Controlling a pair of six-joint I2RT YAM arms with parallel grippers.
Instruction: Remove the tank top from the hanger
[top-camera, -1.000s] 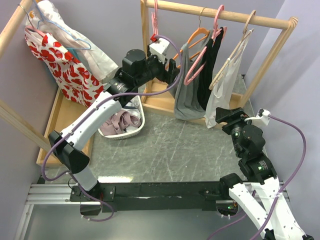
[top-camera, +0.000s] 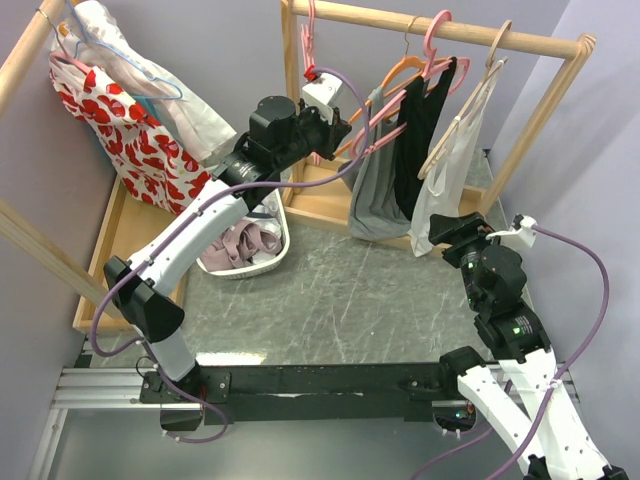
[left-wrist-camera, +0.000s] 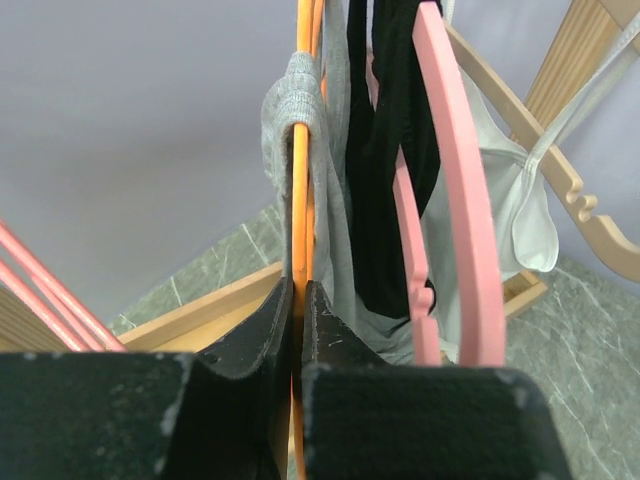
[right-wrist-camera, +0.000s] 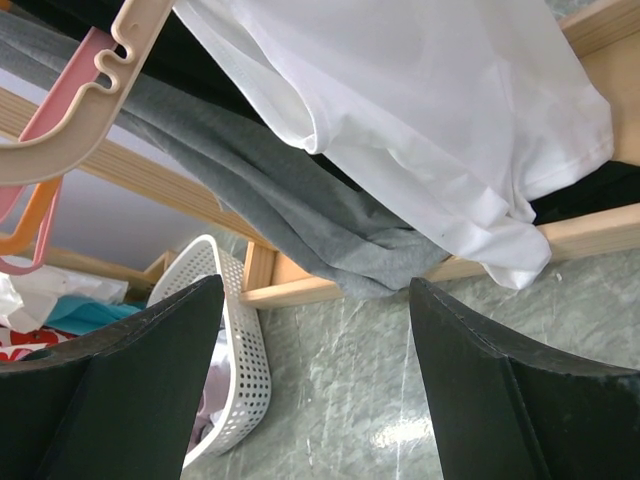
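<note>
The grey tank top (top-camera: 372, 190) hangs on the orange hanger (top-camera: 401, 66) from the rail. In the left wrist view, the orange hanger (left-wrist-camera: 301, 215) runs down between the fingers of my left gripper, which is shut on it. A fold of the grey tank top (left-wrist-camera: 298, 100) loops over that hanger, a little beyond the fingertips. My right gripper stands open and empty. It is in front of the white garment (top-camera: 452, 160), low on the right, with the grey cloth (right-wrist-camera: 350, 230) beyond its fingers in the right wrist view.
A black garment (top-camera: 418, 140) and a pink hanger (top-camera: 440, 32) hang right beside the grey top. Farther right is a wooden hanger (top-camera: 461, 120). A white laundry basket (top-camera: 245, 270) sits on the floor, below the left arm. Open floor lies in the middle.
My left gripper's fingers have closed onto the orange hanger. The neighbouring pink hanger has turned, so more of its width shows now. The right arm has hardly moved.
</note>
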